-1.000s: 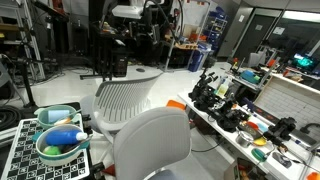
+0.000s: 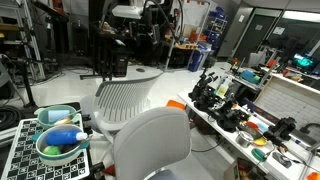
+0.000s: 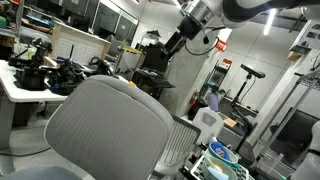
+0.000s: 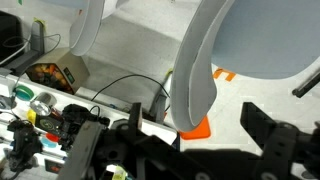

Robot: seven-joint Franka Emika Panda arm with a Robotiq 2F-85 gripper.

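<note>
In the wrist view my gripper stands open, its dark fingers wide apart with nothing held between them. Beyond it show a grey chair [image 4: 270, 40] and an orange patch [image 4: 197, 128] on the pale floor. The white arm reaches in from the upper right of exterior view 2, with the gripper [image 3: 172, 45] high in the air, above the chair backs. In exterior view 1, a bowl [image 2: 42, 153] at lower left holds a blue object [image 2: 62, 137] and something green. Another teal bowl [image 2: 45, 117] is just behind it. The bowls are well away from the gripper.
Two grey chairs [image 2: 150, 148] [image 2: 125, 97] occupy the middle of exterior view 1. A long white table [image 2: 285, 100] at right carries tools and clutter. The bowls sit on a black-and-white patterned surface [image 2: 20, 163]. Open air surrounds the gripper.
</note>
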